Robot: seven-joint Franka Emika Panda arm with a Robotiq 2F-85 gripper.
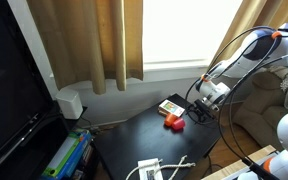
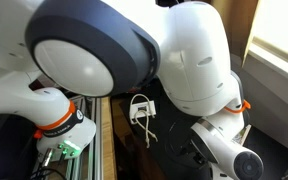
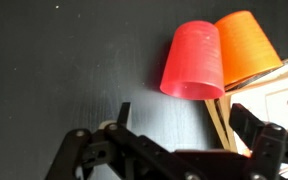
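A red cup [image 3: 192, 62] lies on the dark tabletop in the wrist view, ahead of my gripper. An orange cup [image 3: 246, 46] is right beside it, close against its right side. Both fingers [image 3: 120, 116] are spread wide, and nothing sits between them. From exterior view 1, the gripper [image 1: 197, 113] hangs over the table's right part, to the right of the red cup [image 1: 178, 125] and the orange cup [image 1: 170, 119]. In exterior view 2 the arm hides both cups.
A flat, pale box or book [image 1: 171, 107] lies behind the cups, near the table's far edge. A white power strip [image 1: 150, 170] with its cable occupies the near edge. The table's left part [image 1: 129, 135] is bare.
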